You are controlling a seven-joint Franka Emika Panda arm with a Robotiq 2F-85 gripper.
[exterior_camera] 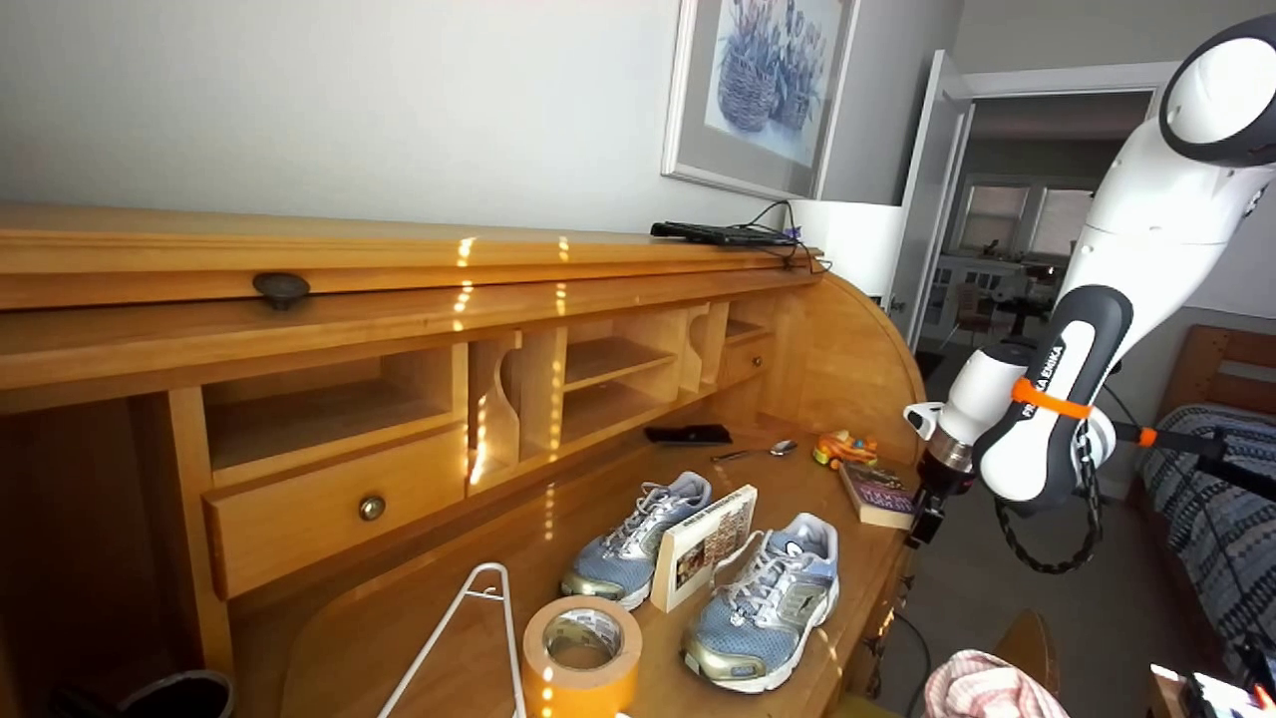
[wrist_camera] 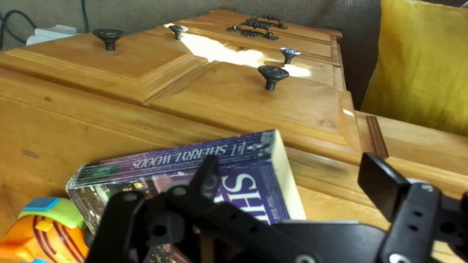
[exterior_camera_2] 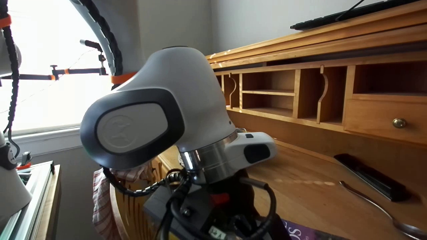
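Observation:
A thick purple paperback book (exterior_camera: 879, 493) lies flat on the desk's right end, close to its front edge. In the wrist view its lettered spine (wrist_camera: 184, 158) and part of its cover show, while my gripper hides the lower part. My gripper stands open; the left fingertip (wrist_camera: 210, 173) overlaps the cover in view, and the right fingertip (wrist_camera: 380, 182) is off to the side, past the page edge (wrist_camera: 287, 179). Whether either finger touches the book I cannot tell. Nothing is gripped. In exterior view 2 the arm hides most of the book.
Beside the book sits an orange toy (wrist_camera: 46, 236). A spoon (exterior_camera: 756, 453) and a black object (exterior_camera: 688, 435) lie farther back. Grey-blue shoes (exterior_camera: 766, 604), a standing picture block (exterior_camera: 703, 548), a tape roll (exterior_camera: 582, 658) and a white hanger (exterior_camera: 461, 634) occupy the desk's nearer part.

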